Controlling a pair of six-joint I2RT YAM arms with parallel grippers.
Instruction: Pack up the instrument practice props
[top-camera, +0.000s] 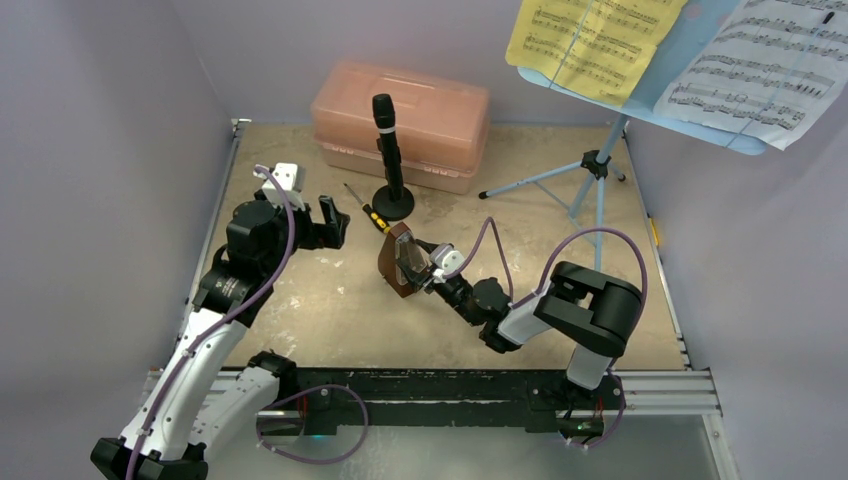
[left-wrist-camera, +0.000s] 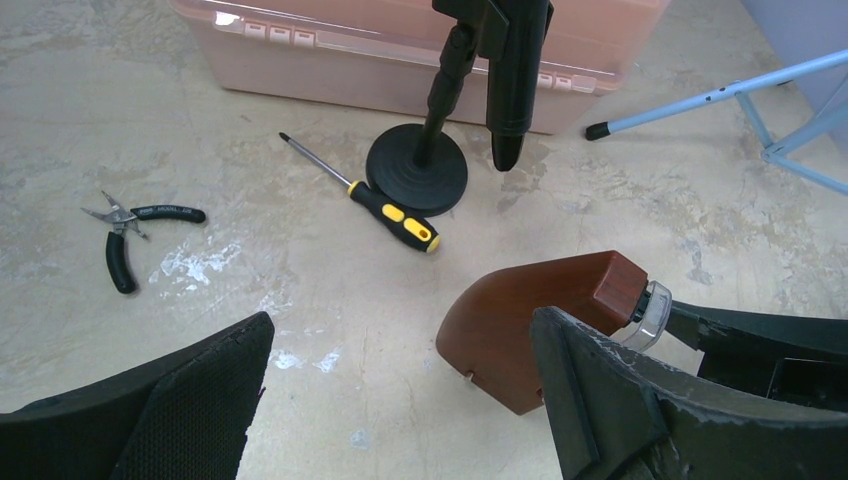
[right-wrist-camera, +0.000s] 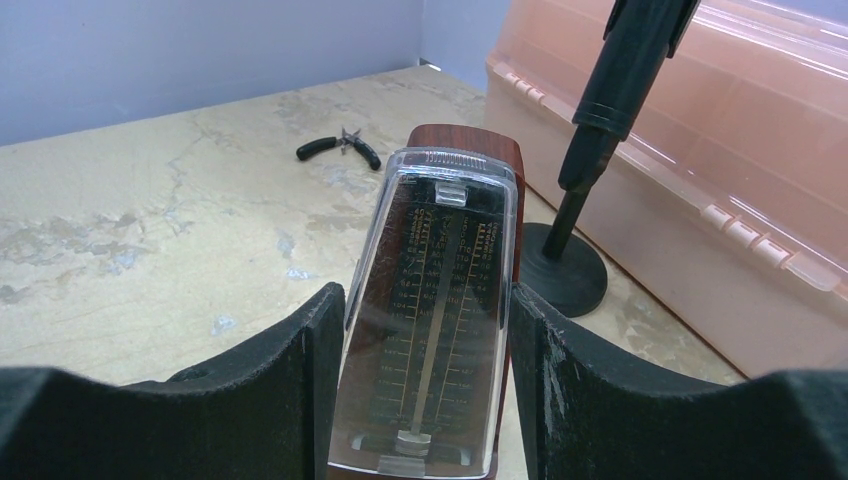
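A brown wooden metronome (top-camera: 391, 262) stands near the middle of the table, its scale and pendulum showing through a clear front cover (right-wrist-camera: 420, 330). My right gripper is shut on that cover, one finger against each side. In the left wrist view the metronome (left-wrist-camera: 530, 310) appears beyond the right finger, partly hidden by it. To the left, my left gripper (top-camera: 338, 220) hangs above the table, open, with nothing between its fingers. A black microphone on a round-based stand (top-camera: 393, 203) rises behind the metronome. The pink translucent case (top-camera: 400, 110) is closed at the back.
A yellow-black screwdriver (left-wrist-camera: 400, 222) lies against the microphone base, close behind the metronome. Small black-handled pliers (left-wrist-camera: 120, 235) rest farther left. The blue music stand (top-camera: 598, 165) carries sheet music at the back right. Front table space is mostly clear.
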